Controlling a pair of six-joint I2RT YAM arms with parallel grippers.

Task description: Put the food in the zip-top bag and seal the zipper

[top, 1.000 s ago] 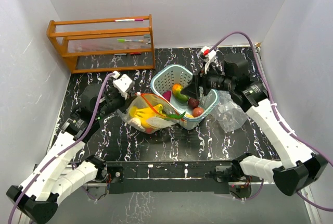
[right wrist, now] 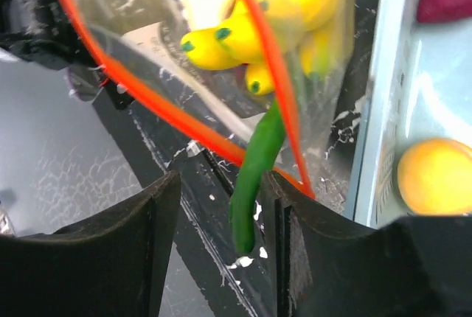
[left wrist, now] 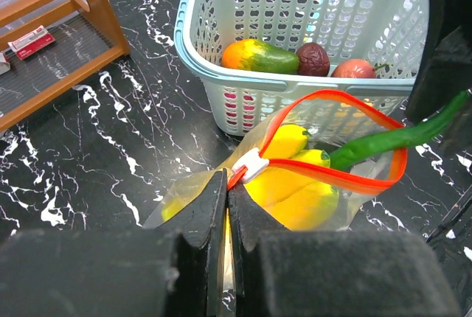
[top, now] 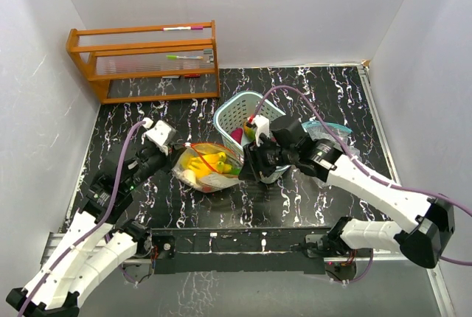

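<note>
The clear zip bag (top: 206, 177) with an orange zipper sits open on the table, holding yellow food (left wrist: 291, 192) and part of a long green pepper (right wrist: 258, 155), whose end sticks out. My left gripper is shut at the white slider (left wrist: 251, 162) on the bag's edge. My right gripper is part open, its fingers either side of the pepper's protruding end; contact is unclear.
A pale basket (left wrist: 206, 29) with more produce stands just behind the bag. A wooden rack (top: 147, 99) is at the back left. Crumpled clear plastic (top: 335, 133) lies right of the basket.
My right gripper has moved left and toward the front, from over the basket to the bag's right end. My left arm has shifted slightly toward the front.
</note>
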